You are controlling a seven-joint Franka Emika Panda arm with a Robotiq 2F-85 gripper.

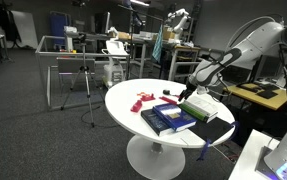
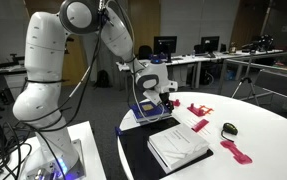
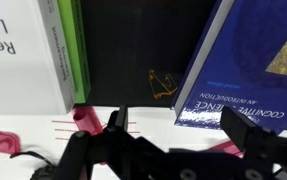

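In the wrist view my gripper is open, its two dark fingers well apart and nothing between them. Beyond the fingertips lies a dark cover (image 3: 131,50) with a small orange drawing. To its right is a blue book (image 3: 248,75) with "Cognitive" on its edge. A thick white book (image 3: 23,60) and a green book (image 3: 74,45) are on the left. In exterior view 1 the hand is over the table near the white book (image 1: 200,104), behind the blue books (image 1: 170,119). How high it hangs is hard to tell.
Red pieces (image 1: 138,104) are scattered on the round white table (image 1: 123,98). A black mat (image 1: 213,130) lies by the near right edge. In exterior view 2, a black-and-yellow item (image 2: 229,131) and more red pieces (image 2: 236,151) sit to the right. The table's left part holds the black mat and the books.
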